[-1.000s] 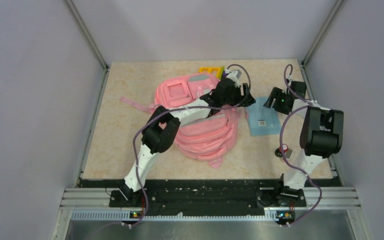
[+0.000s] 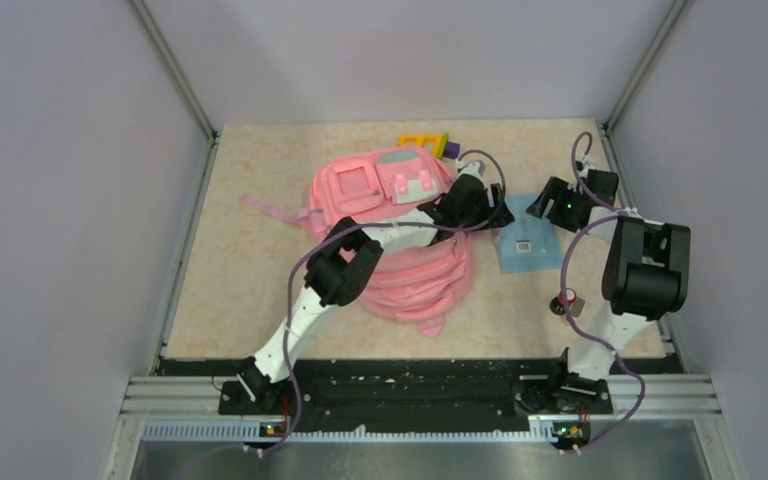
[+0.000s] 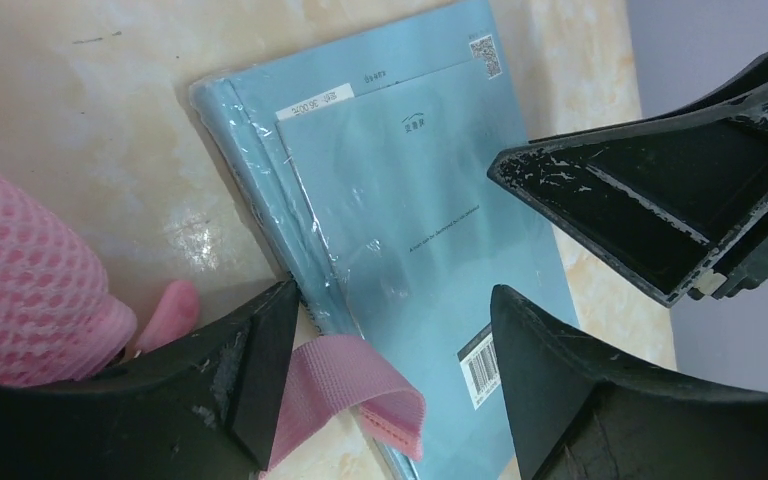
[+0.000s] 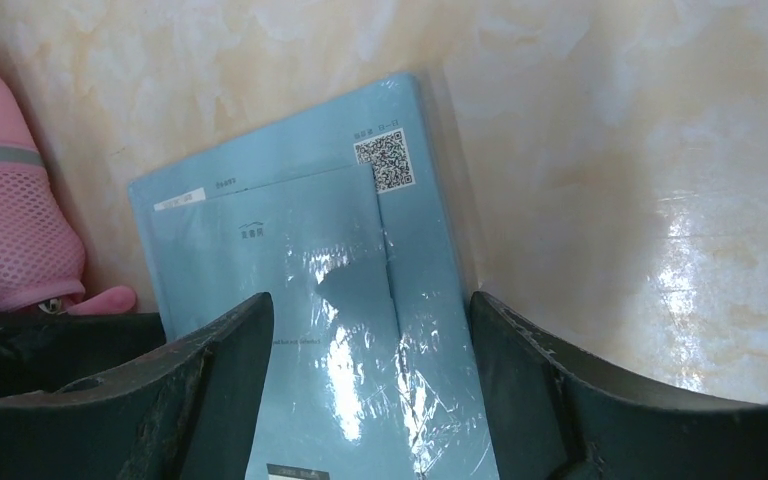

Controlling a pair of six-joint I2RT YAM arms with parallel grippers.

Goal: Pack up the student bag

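Note:
A thin blue plastic-wrapped book or folder (image 2: 528, 248) lies flat on the table, right of the pink school bag (image 2: 415, 285). At its left edge, my left gripper (image 2: 501, 212) stands open; in the left wrist view a pink strap (image 3: 345, 372) lies between its fingers, over the book's edge. My right gripper (image 2: 534, 206) is at the book's far right part. The right wrist view shows its fingers apart, one finger (image 4: 245, 345) over the cover and the other (image 4: 505, 340) along the right edge. Contact with the book cannot be told.
Behind the bag lie a yellow item (image 2: 420, 140) and a small purple one (image 2: 451, 150). A small red-and-black object (image 2: 563, 300) sits in front of the book, near the right arm. The table's left side is clear.
My left gripper has shifted slightly right and toward the front, reaching the book's left edge. The right arm has moved very little. Book and bag look unmoved.

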